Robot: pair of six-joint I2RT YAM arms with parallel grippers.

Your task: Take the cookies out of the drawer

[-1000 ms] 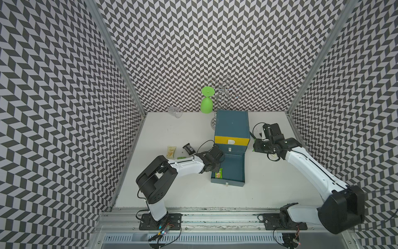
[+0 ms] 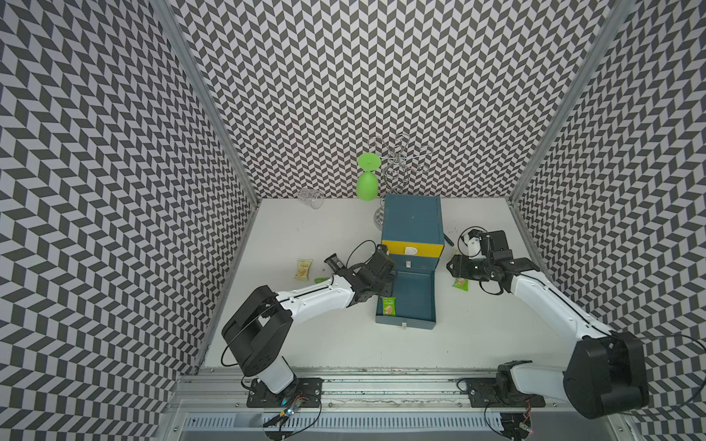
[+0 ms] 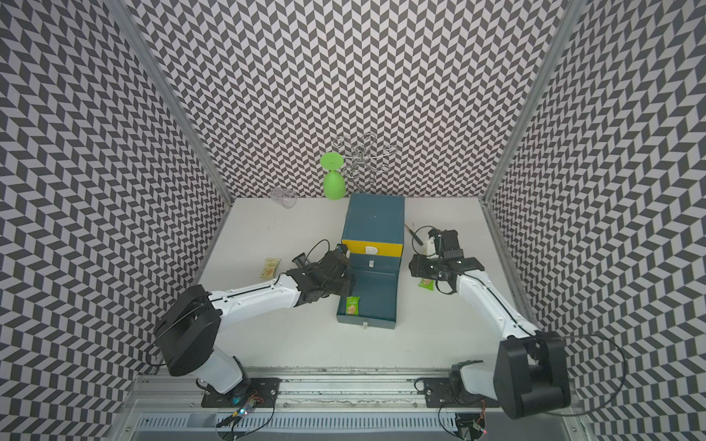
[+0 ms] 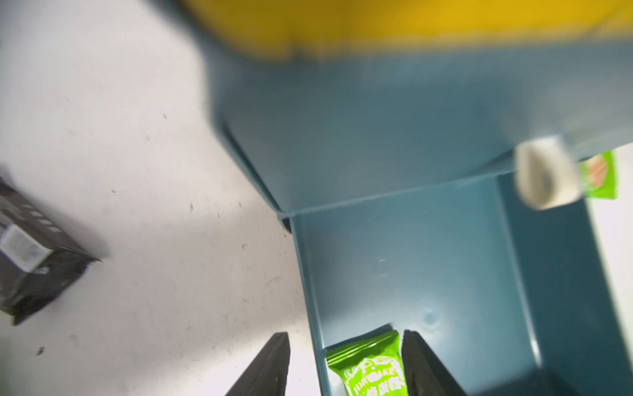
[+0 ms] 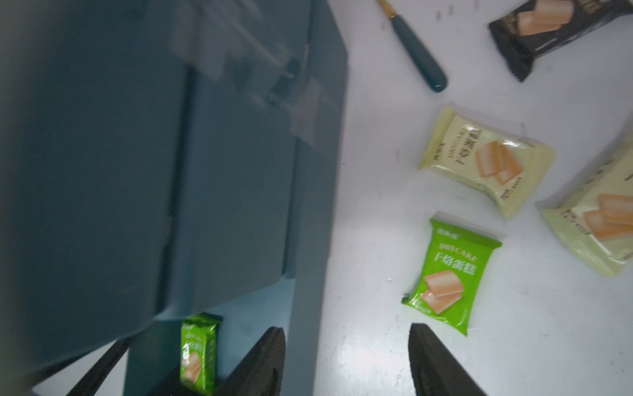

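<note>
A green cookie packet (image 2: pixel 389 306) lies at the front left of the pulled-out lower drawer (image 2: pixel 416 317) of the blue cabinet; in the left wrist view it (image 4: pixel 367 373) shows between my left gripper's fingertips. My left gripper hangs over the drawer's left side, fingers apart, nothing gripped. My right gripper is open beside the cabinet's right side, over the table, with a second green packet (image 5: pixel 451 274) on the tabletop ahead of it.
Cream packets (image 5: pixel 484 158), a dark packet (image 5: pixel 554 29) and a dark-handled tool (image 5: pixel 418 52) lie right of the cabinet (image 2: pixel 412 217). Another cream packet (image 2: pixel 303 268) and a dark packet lie at left. A metal stand with a green ornament (image 2: pixel 367 183) is behind.
The left arm has shifted and its gripper moved slightly up and back from the drawer's front. The right gripper has moved a little, and its arm's wrist is turned differently.
</note>
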